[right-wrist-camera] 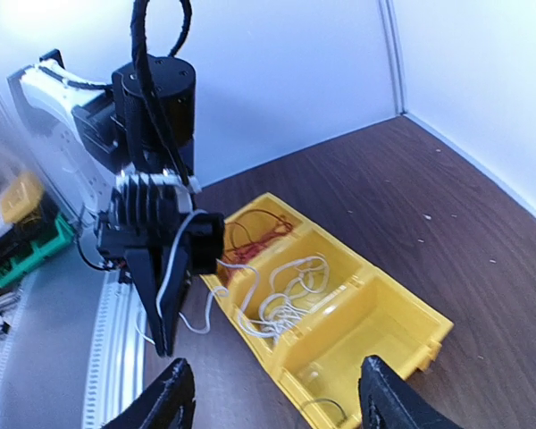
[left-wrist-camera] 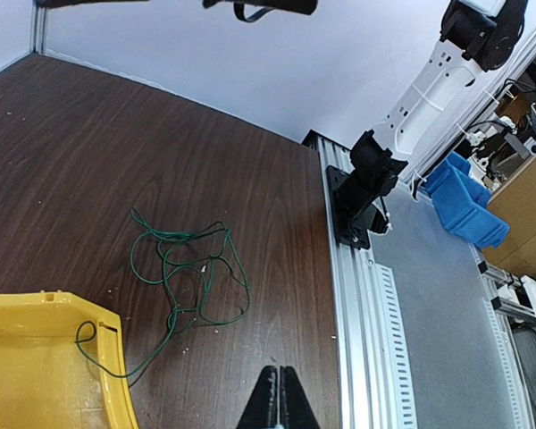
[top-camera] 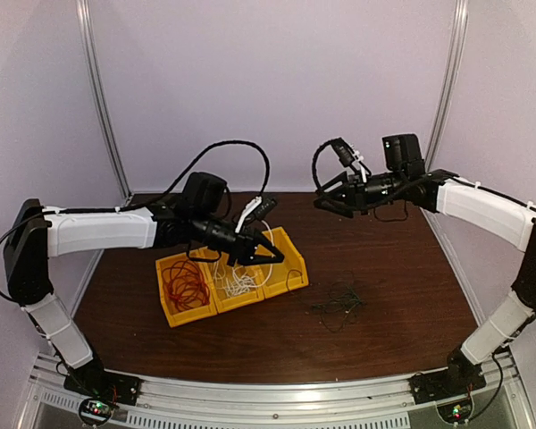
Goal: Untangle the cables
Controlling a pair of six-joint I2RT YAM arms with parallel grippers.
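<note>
My left gripper is shut above the yellow bins, with the white cable caught at its fingers. From there the cable runs down to the white coils in the middle bin. In the left wrist view its fingertips are together; most of the cable is out of sight there. A red cable lies coiled in the left bin. The green cable sprawls loosely on the table, one end over the right bin's edge. My right gripper stands open and empty, raised over the table's back right.
The right-hand bin is empty apart from the green cable's end. Bare dark table lies to the right and in front. Behind rises a pale wall.
</note>
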